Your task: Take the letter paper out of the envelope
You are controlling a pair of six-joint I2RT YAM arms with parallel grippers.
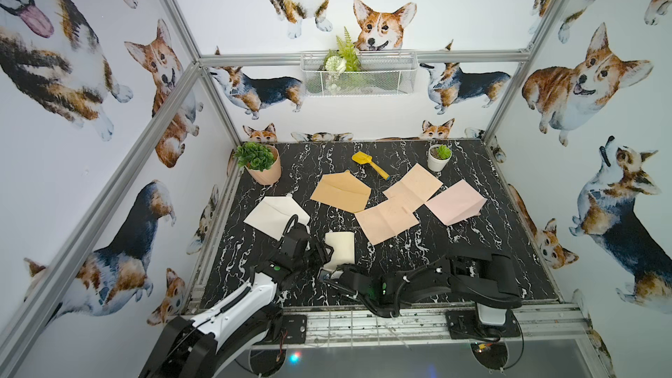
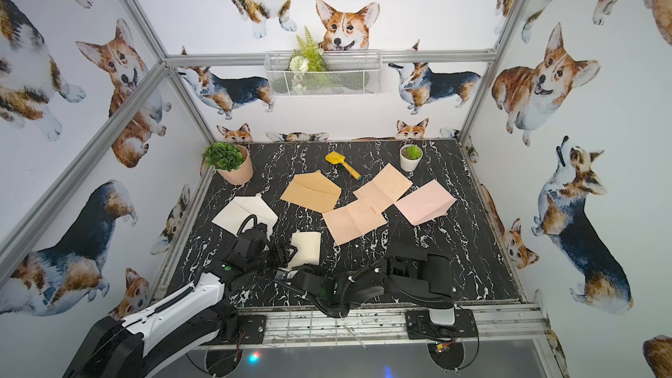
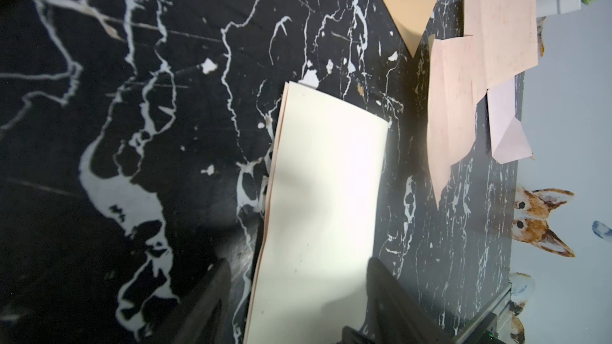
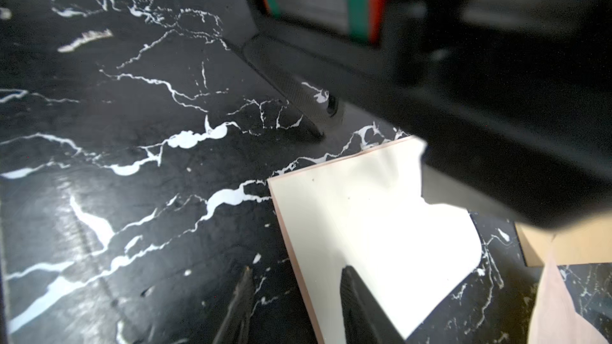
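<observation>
A folded cream paper (image 1: 340,247) with a thin pinkish edge lies flat on the black marbled table, near the front middle. My left gripper stands open over its near part, one finger to each side of the sheet in the left wrist view. From the right, my right gripper is low by the front left edge of the same paper (image 4: 344,216). Its fingers are apart, and nothing is gripped between them. A white envelope (image 1: 273,215) lies behind the left arm, partly covered by it. Farther back is a tan envelope (image 1: 341,191).
Two peach creased sheets (image 1: 385,221) overlap right of the tan envelope, with a pale pink envelope (image 1: 456,203) beside them. A yellow scoop (image 1: 371,164) and two potted plants stand toward the back. In the right wrist view, the left arm hides part of the paper.
</observation>
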